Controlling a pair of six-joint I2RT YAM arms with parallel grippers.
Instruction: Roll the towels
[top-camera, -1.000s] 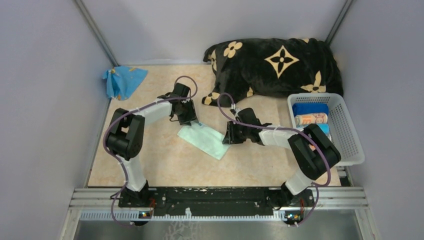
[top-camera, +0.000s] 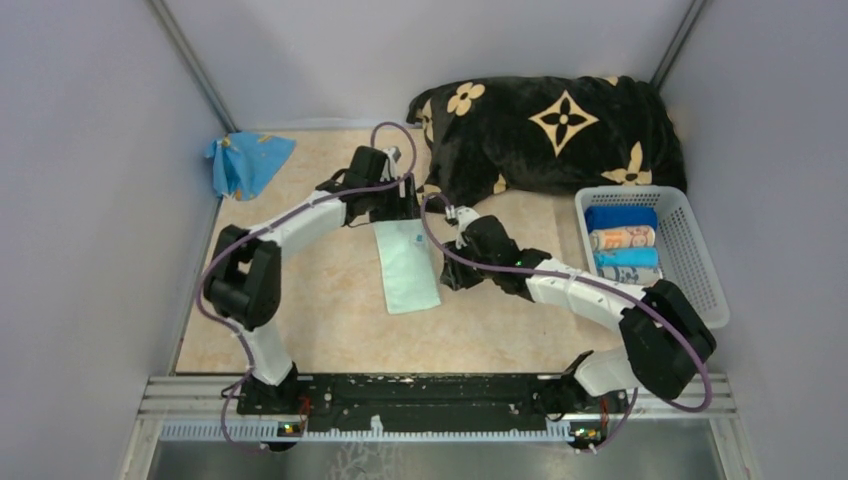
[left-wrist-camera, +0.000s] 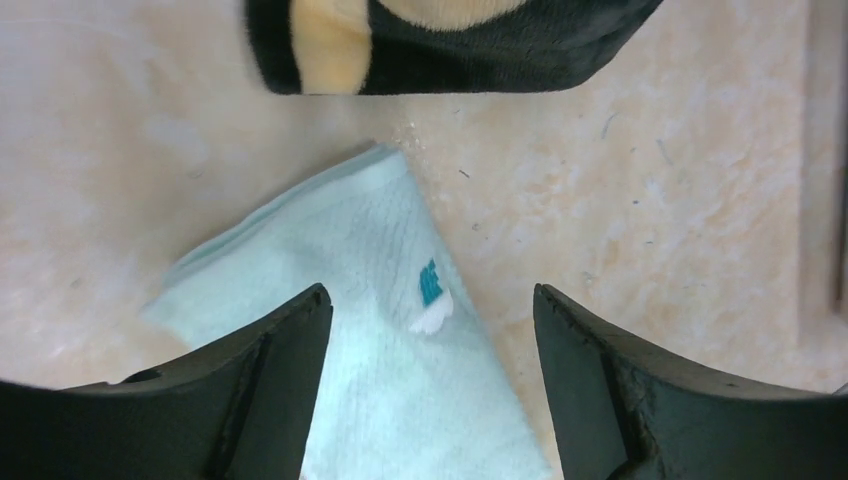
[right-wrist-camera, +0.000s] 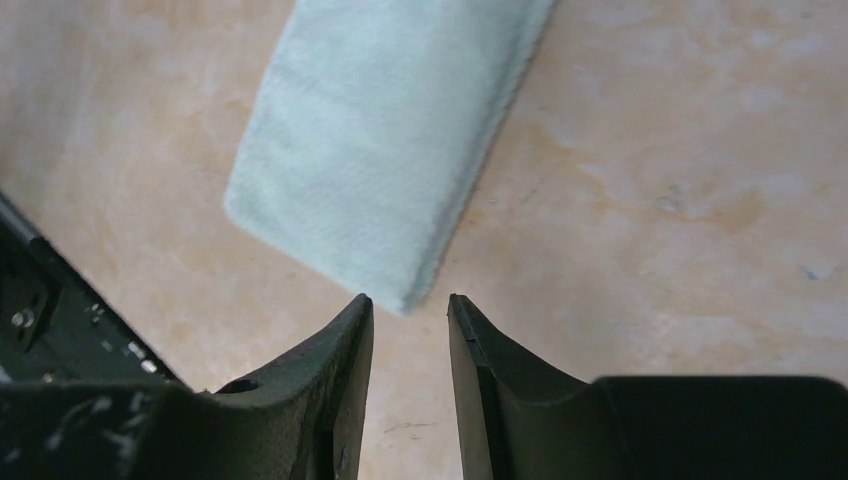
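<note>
A pale mint towel (top-camera: 410, 272), folded into a long strip, lies flat on the table with its length running toward the front. At its far end my left gripper (top-camera: 404, 212) hangs above; in the left wrist view, its fingers (left-wrist-camera: 290, 365) stand apart over the towel's end (left-wrist-camera: 345, 260), gripping nothing. A small blue and white mark (left-wrist-camera: 431, 297) shows on the cloth. Beside the towel's right edge is my right gripper (top-camera: 452, 280), its fingers (right-wrist-camera: 345, 370) apart with bare table between them. In the right wrist view the towel's near corner (right-wrist-camera: 400, 285) lies just beyond the fingertips.
A dark patterned cloth (top-camera: 545, 140) is heaped at the back, its edge close to my left gripper. A white basket (top-camera: 700, 260) at the right holds several rolled towels. A blue cloth (top-camera: 250, 165) lies back left. The front left table is clear.
The towel has turned from slanting to nearly straight front to back. Since about a second ago, my right gripper has moved away from the towel's near end, and my left slightly right and back.
</note>
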